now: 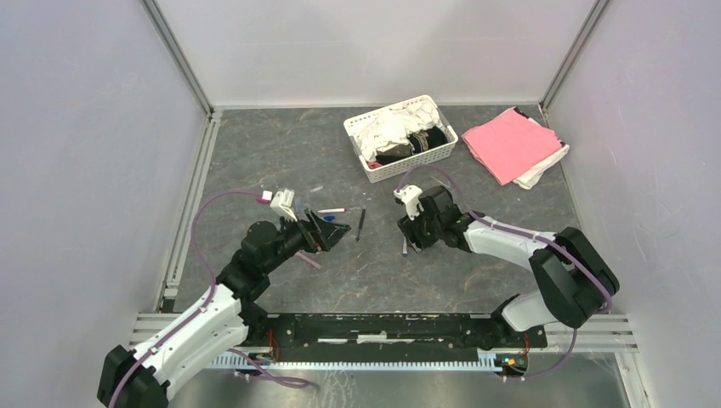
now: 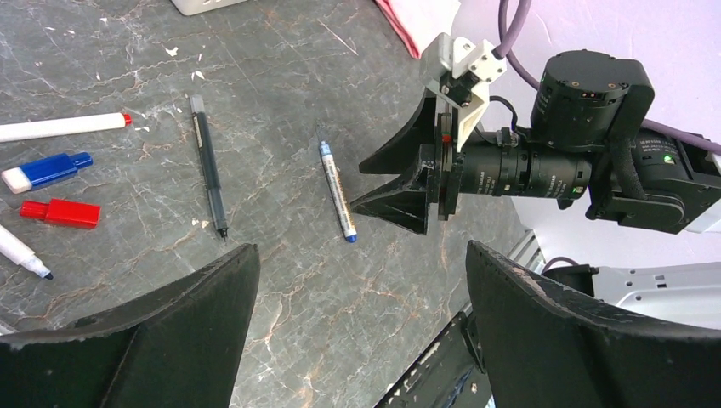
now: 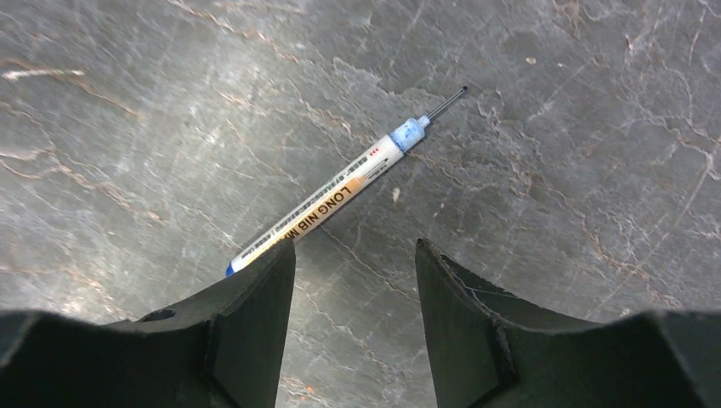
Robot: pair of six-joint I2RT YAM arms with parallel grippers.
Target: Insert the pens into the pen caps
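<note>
A slim white pen with a blue end and a long thin nib (image 3: 340, 191) lies on the table. In the right wrist view it lies diagonally just ahead of the gap of my right gripper, which is part open with nothing between its fingers. My left gripper stands open and empty above the table. The left wrist view shows a blue cap (image 2: 51, 170), a red cap (image 2: 64, 212), a white pen with a red end (image 2: 64, 127), a white marker with a dark tip (image 2: 24, 255) and a dark pen (image 2: 208, 166), all lying apart.
A white basket (image 1: 374, 175) holding cloths stands at the back. Pink and white folded cloths (image 1: 519, 144) lie at the back right. A pinkish stick (image 1: 308, 260) shows beside the left gripper. The front middle of the table is clear.
</note>
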